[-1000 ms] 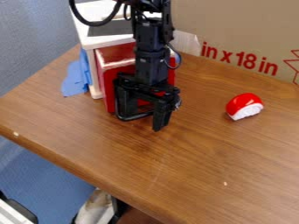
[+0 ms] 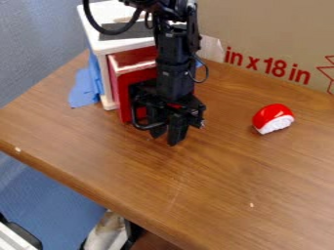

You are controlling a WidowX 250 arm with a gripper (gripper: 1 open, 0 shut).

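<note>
My black gripper (image 2: 170, 127) hangs low over the wooden table (image 2: 156, 195), in front of a white box with a red drawer (image 2: 128, 64), whose front it partly covers. Whether its fingers are open or shut, or hold anything, I cannot tell against the dark arm. A red and white round object (image 2: 272, 118) lies alone on the table to the right.
A blue cloth (image 2: 85, 88) lies left of the box. A cardboard panel (image 2: 287, 34) stands at the back. The table's left edge runs diagonally, with blue floor beyond. The front and right of the table are mostly clear.
The arm and gripper have shifted slightly, with small changes at the wrist and fingertips in front of the red drawer. The red and white object has not moved.
</note>
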